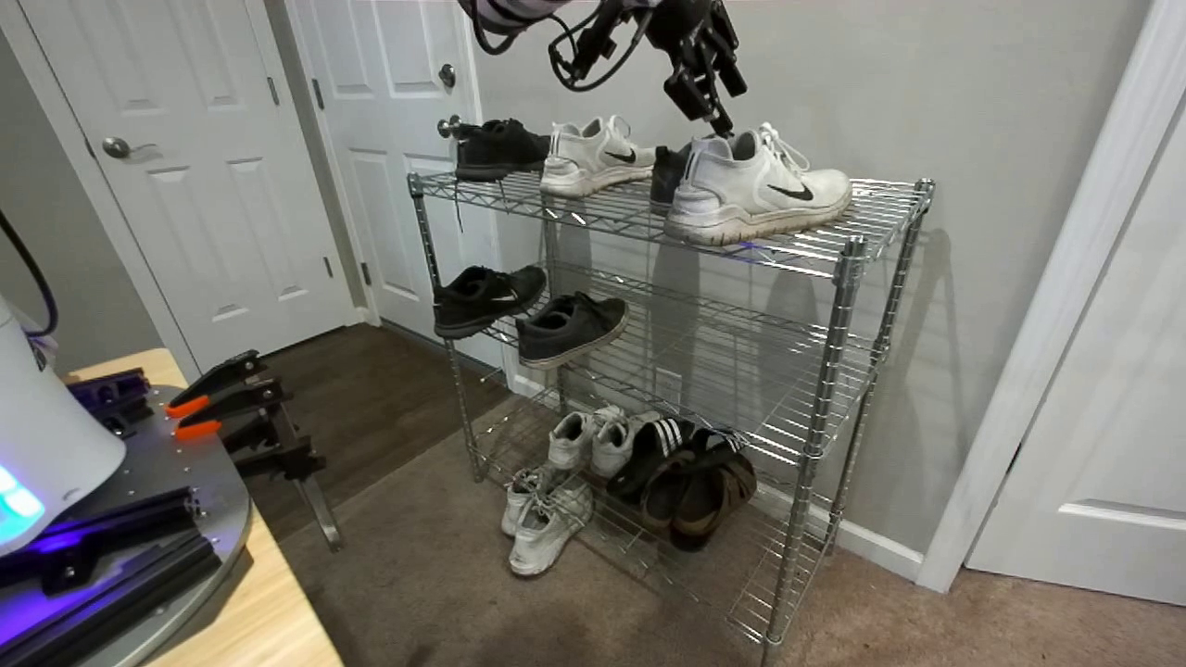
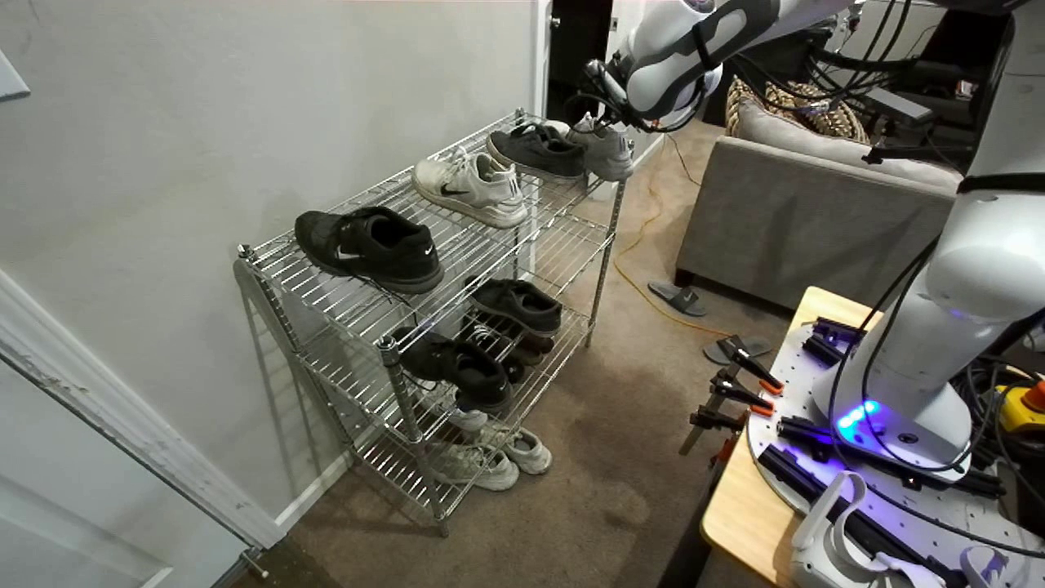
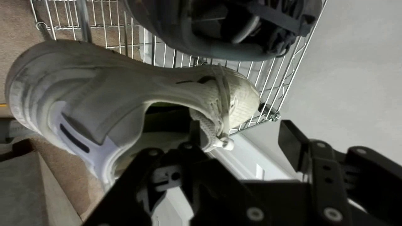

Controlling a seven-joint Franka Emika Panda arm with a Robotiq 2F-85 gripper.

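A white Nike shoe [image 1: 762, 189] is at the right end of the rack's top shelf, its toe toward the wall and its heel at the front edge. From above, in the wrist view, the shoe's [image 3: 94, 83] opening faces my gripper. The fingers stand apart, with part of the white shoe between the fingers. One finger [image 3: 194, 133] overlaps the shoe's opening; whether it is inside cannot be told. The other finger [image 3: 294, 145] is clear of the shoe. In exterior view 1 the gripper [image 1: 728, 106] hangs just above the shoe's collar.
Beside the white shoe sits a black shoe [image 2: 539, 152]. Farther along the top shelf are another white shoe [image 2: 470, 186] and a black Nike [image 2: 367, 245]. Two dark shoes stand on the middle shelf [image 1: 778, 395], whose right part is bare.
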